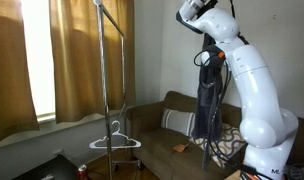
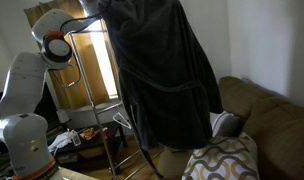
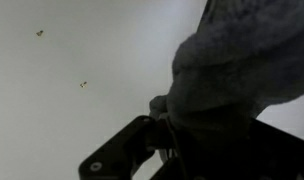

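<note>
A dark grey robe-like garment (image 1: 207,100) hangs in the air from my raised arm, in front of the sofa in exterior view 1. In exterior view 2 its broad dark body (image 2: 167,75) fills the upper middle, with a belt-like strip dangling below. The wrist view shows my gripper at the bottom, shut on bunched dark cloth (image 3: 242,60). The cloth covers much of the fingers, so the exact grip spot is hidden. The gripper itself is cut off or hidden in both exterior views.
A metal garment rack (image 1: 103,60) stands left of centre, with a white hanger (image 1: 115,137) low beside its post. Behind the garment is a brown sofa (image 1: 152,120) with patterned cushions (image 2: 222,158). Curtains (image 1: 32,60) hang at the left.
</note>
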